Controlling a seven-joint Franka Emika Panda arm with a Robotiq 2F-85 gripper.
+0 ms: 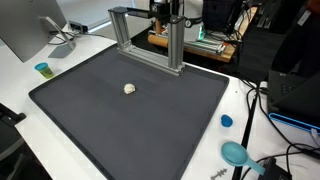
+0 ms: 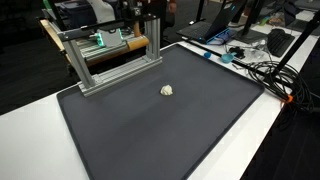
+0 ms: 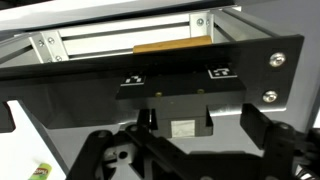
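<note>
A small cream-coloured lump (image 1: pixel 129 88) lies on the dark grey mat; exterior view 2 shows the same lump (image 2: pixel 166 90) near the mat's middle. In the wrist view, my gripper is over a black bar (image 3: pixel 70 77) of a metal frame. Its dark fingers blend into the bar, so the gap between them and anything held there cannot be made out. Beyond the bar is an orange-brown wooden piece (image 3: pixel 173 45) inside the frame. The gripper is mostly cut off at the top of exterior view 1.
The silver frame (image 1: pixel 150 57) stands at the mat's far edge. A teal scoop (image 1: pixel 238 155) and a blue round item (image 1: pixel 226 121) are on the white table to the right. A green-blue cup (image 1: pixel 44 70) is at left. Most of the mat (image 2: pixel 190 125) is clear.
</note>
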